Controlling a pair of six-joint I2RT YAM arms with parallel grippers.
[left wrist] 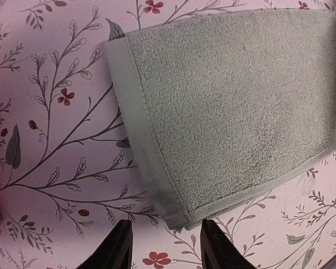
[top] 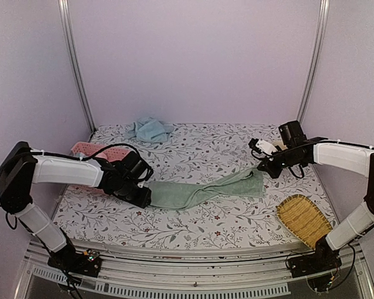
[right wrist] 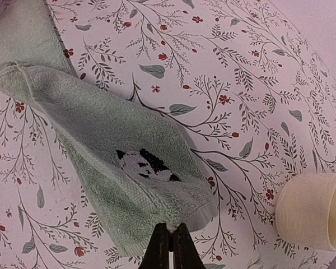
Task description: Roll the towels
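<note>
A pale green towel lies stretched across the middle of the table, twisted and folded over along its right part. My right gripper is shut on an edge of the towel at its right end, which is lifted and folded over there. At the opposite end, my left gripper stands part open, its two fingers spread on either side of the near left corner of the towel. Nothing shows gripped between them. In the top view the left gripper is low by that corner.
A blue towel lies crumpled at the back left. The pink basket is partly hidden behind my left arm. A woven tray sits at the front right, and a cream cylinder stands right of my right gripper. The front middle is clear.
</note>
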